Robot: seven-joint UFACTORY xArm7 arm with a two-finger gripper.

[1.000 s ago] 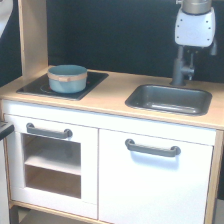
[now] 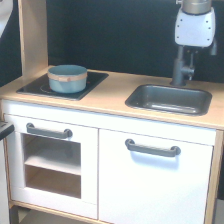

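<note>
A toy kitchen fills the camera view. A teal pot (image 2: 67, 82) with a tan band sits on the black hob (image 2: 98, 82) at the left of the wooden counter (image 2: 122, 86). To the right is a grey sink (image 2: 168, 99) with a dark faucet (image 2: 181, 68). Below are white cabinet doors with dark handles, the left one (image 2: 35, 166) with an opening showing a shelf. A white robot part (image 2: 195, 29) hangs at the top right; whether it carries gripper fingers, and their state, is unclear.
A wooden side panel (image 2: 33, 40) stands at the left, and a dark backboard (image 2: 110, 35) is behind the counter. Counter space between hob and sink is clear.
</note>
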